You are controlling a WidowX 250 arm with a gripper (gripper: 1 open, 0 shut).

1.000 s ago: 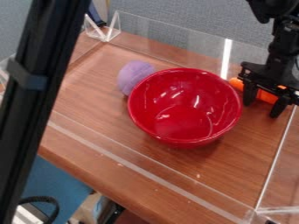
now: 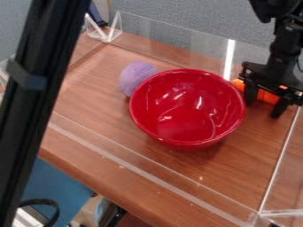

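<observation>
My black gripper (image 2: 268, 94) is low at the right side of the wooden tray, just right of a large red bowl (image 2: 186, 109). An orange object (image 2: 238, 84) lies under and behind the gripper, mostly hidden by it; whether the fingers are open or shut on it I cannot tell. A purple round object (image 2: 135, 77) sits behind the bowl on its left.
Clear plastic walls edge the wooden surface (image 2: 95, 133), which has free room at the left and front. A tall black post (image 2: 27, 106) stands in the left foreground.
</observation>
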